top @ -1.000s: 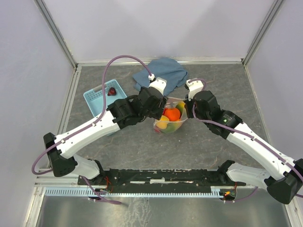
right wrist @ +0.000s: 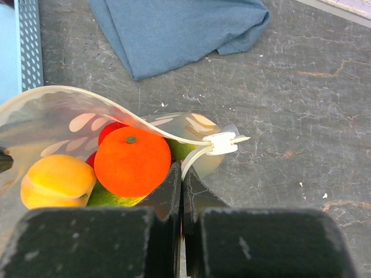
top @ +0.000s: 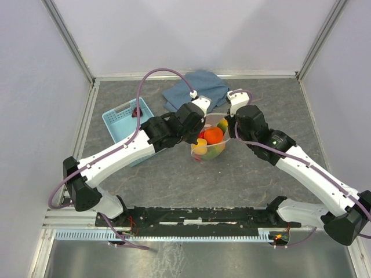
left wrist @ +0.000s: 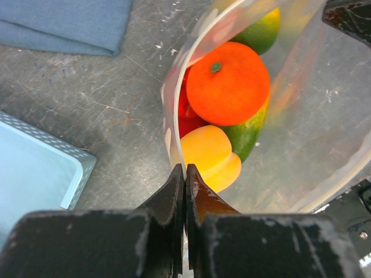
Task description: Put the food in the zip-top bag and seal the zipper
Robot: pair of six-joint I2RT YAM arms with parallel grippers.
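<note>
The clear zip top bag (top: pixel 222 149) stands open-mouthed mid-table between both arms. Inside it are an orange fruit (left wrist: pixel 229 84), a yellow fruit (left wrist: pixel 210 154), something red and a green-yellow item (left wrist: pixel 248 130). My left gripper is shut on the bag's left rim, which runs in between its fingertips. On the opposite side, my right gripper is shut on the rim close to the white zipper slider (right wrist: pixel 221 143). The slider sits at the corner where the two zipper edges meet.
A light blue basket (top: pixel 122 123) with a dark red item (top: pixel 136 112) in it stands at the left. Behind the bag lies a folded blue cloth (top: pixel 200 88). Bare grey table shows in front of the bag and to the right.
The left gripper has come rightward and slightly down onto the bag's rim and is now shut on it. The bag and its food have shifted slightly rightward; the right arm has moved up and toward the back.
</note>
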